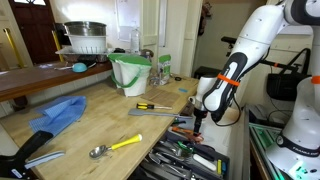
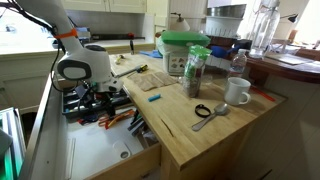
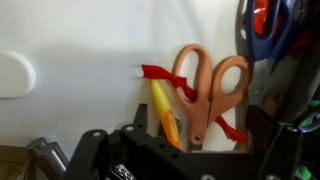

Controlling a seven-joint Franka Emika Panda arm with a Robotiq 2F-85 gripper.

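Note:
Orange-handled scissors lie in the drawer with their finger loops away from my gripper. A red ribbon passes under or around them, and a tool with a yellow-orange handle lies alongside. My gripper stands open; its fingers show at either side of these items in the wrist view, with nothing gripped. How high the fingertips are above the drawer floor is hard to judge. In exterior view 2 the gripper hangs over the drawer, close to the orange items.
Dark blue scissors lie beside the orange pair. The open drawer holds several utensils. On the counter are a spoon, a blue cloth and a green-and-white bin. Several dark tools crowd the drawer's counter side.

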